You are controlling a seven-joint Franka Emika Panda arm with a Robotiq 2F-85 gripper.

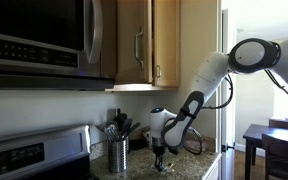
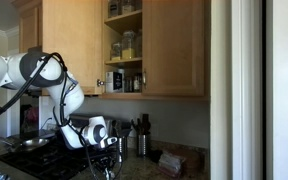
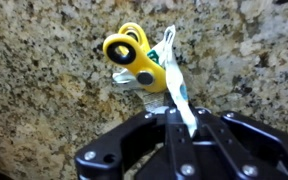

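Observation:
In the wrist view, a yellow tool with a round finger loop and a dark pivot appears over the speckled granite counter. A crumpled white strip runs beside the tool and down between the fingers of my gripper, which is shut on it. Whether the strip is fastened to the tool is unclear. Exterior view 1 has the gripper pointing down, low by the counter, with the tool too small there to make out well.
A metal canister of utensils stands close to the gripper, with a knife block behind it. The stove lies to the left, and cabinets hang above. In exterior view 2, a clear-wrapped item sits at the right.

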